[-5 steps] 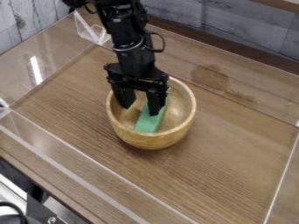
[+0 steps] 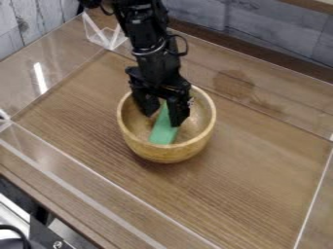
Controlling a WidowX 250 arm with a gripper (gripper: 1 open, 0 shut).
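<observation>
A round yellow wooden bowl (image 2: 193, 146) sits on the wooden table, with a green elongated object (image 2: 166, 132) lying inside it. My black gripper (image 2: 162, 105) reaches down from the top of the view over the back half of the bowl, its fingers around the upper end of the green object. Whether the fingers touch it or grip it I cannot tell.
The wooden table (image 2: 260, 195) is clear to the right and in front. At the top left and left edge are clear plastic items (image 2: 104, 29). A dark edge borders the table at the lower left.
Over the last second the gripper moved slightly to the right over the bowl. The green object looks slightly shifted within the bowl.
</observation>
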